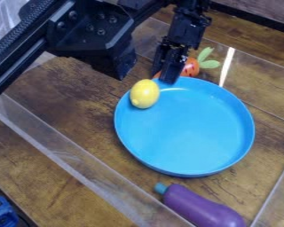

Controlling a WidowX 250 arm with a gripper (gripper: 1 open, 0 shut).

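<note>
My gripper [170,64] reaches down from the top, over the back rim of the blue plate [186,133]. It is shut on an orange-red toy with green leaves [190,67], which sits just beyond the plate's rim, partly hidden by the fingers. A yellow egg-shaped toy [145,94] rests inside the plate at its back left, a little below and left of the fingertips.
A purple eggplant toy [204,206] lies in front of the plate at the lower right. A blue object [0,213] is at the lower left corner. Clear walls edge the wooden surface; its left part is bare.
</note>
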